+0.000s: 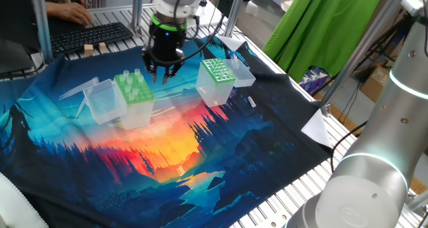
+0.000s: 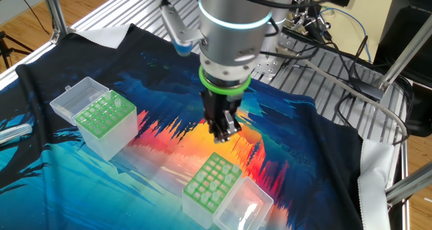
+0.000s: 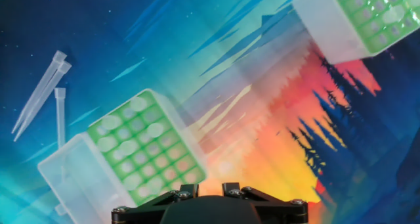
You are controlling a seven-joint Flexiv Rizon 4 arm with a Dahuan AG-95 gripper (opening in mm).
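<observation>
My gripper (image 1: 159, 78) hangs above the cloth between two green-topped tip boxes, nearer the left one in exterior view 1. In the wrist view its fingers (image 3: 189, 190) stand apart, and only cloth shows between them. The left tip box (image 1: 137, 107) has several clear pipette tips (image 1: 136, 75) standing up from its green rack. The right tip box (image 1: 216, 87) shows a mostly bare green grid; one pale round top (image 3: 394, 14) appears in it in the wrist view. Both boxes have their clear lids folded open, the left lid (image 1: 105, 101) and the right lid (image 1: 242, 73).
Loose pipette tips (image 3: 41, 92) lie on the cloth beyond the left box's lid. A small white piece (image 1: 251, 101) rests near the right box. A keyboard (image 1: 91, 36) and a person's hand (image 1: 72, 13) are at the far left. The front of the cloth (image 1: 180, 181) is clear.
</observation>
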